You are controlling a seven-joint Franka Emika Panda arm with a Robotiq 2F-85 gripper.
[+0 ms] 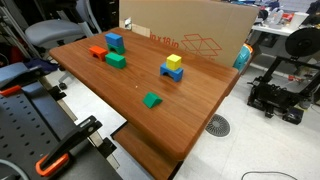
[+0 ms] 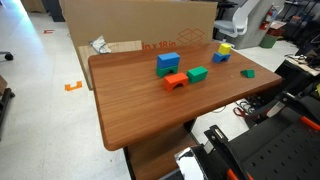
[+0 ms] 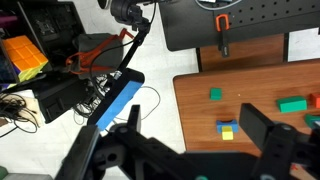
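Note:
My gripper is open above the wooden table, its dark fingers spread wide along the bottom of the wrist view with nothing held. A yellow block point(image 1: 174, 61) rests on a blue bridge-shaped block point(image 1: 171, 74); from above, this yellow block point(image 3: 227, 135) shows between the fingers, well below them. Alone nearer the front edge lies a small green block point(image 1: 151, 100). Farther left, a blue block point(image 2: 168, 60) sits on a green one point(image 2: 163, 71). Beside that stack are a red-orange block point(image 2: 175, 82) and another green block point(image 2: 197, 74).
A cardboard panel point(image 1: 205, 25) stands along the table's back edge. The dark robot base table point(image 1: 35, 130) lies across a gap from the wooden table point(image 1: 190, 110). Bare tabletop surrounds the small green block and fills the left side in exterior view 2.

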